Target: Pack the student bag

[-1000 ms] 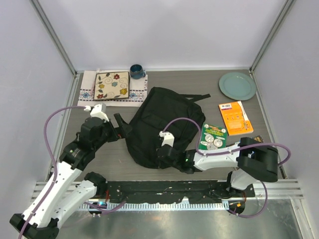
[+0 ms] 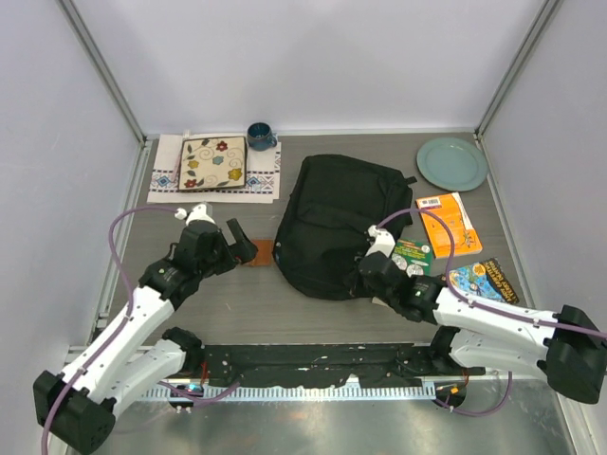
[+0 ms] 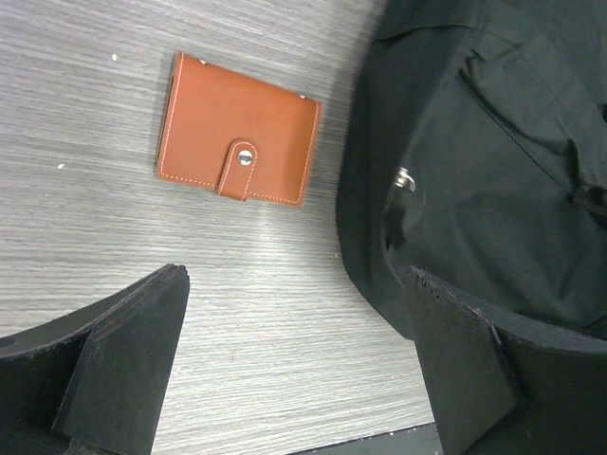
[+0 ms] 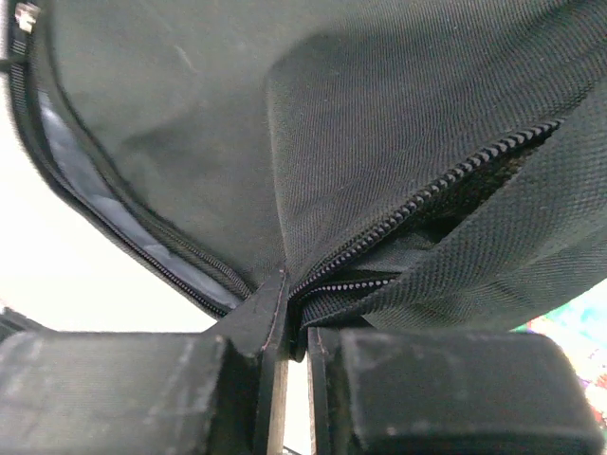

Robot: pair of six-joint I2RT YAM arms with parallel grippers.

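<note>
The black student bag (image 2: pixel 332 223) lies flat in the middle of the table. My right gripper is shut on the edge of the bag beside a partly parted zipper (image 4: pixel 446 180). To the left of the bag my left gripper (image 2: pixel 247 245) is open, with nothing between its fingers. A brown wallet (image 3: pixel 237 133) with a snap strap lies on the table close to the bag's left side, in front of the open fingers in the left wrist view. A green book (image 2: pixel 410 256), an orange book (image 2: pixel 449 226) and a dark comic-like book (image 2: pixel 484 281) lie right of the bag.
A teal plate (image 2: pixel 452 164) sits at the back right. Back left, a floral square cushion (image 2: pixel 212 163) rests on a patterned cloth (image 2: pixel 165 176), beside a blue mug (image 2: pixel 261 136). Table space is free at the left front.
My right gripper has gone right with the bag's edge, and the bag has shifted right and turned. The wallet, formerly covered, now shows. My left gripper has moved slightly right.
</note>
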